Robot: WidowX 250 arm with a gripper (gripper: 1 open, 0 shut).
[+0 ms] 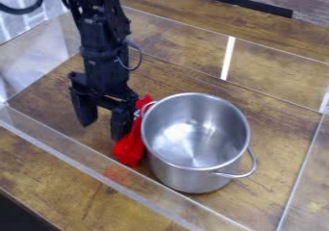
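My black gripper (106, 117) is lowered near the wooden surface at the left of the camera view, open, just left of a red elongated object (130, 149). That red object lies along the left side of a steel pot (198, 139) with side handles, partly hidden behind it and by my right finger. I cannot tell whether the finger touches it.
Clear plastic walls border the wooden workspace (257, 90). The area right of and behind the pot is bare. My arm hides part of the back left.
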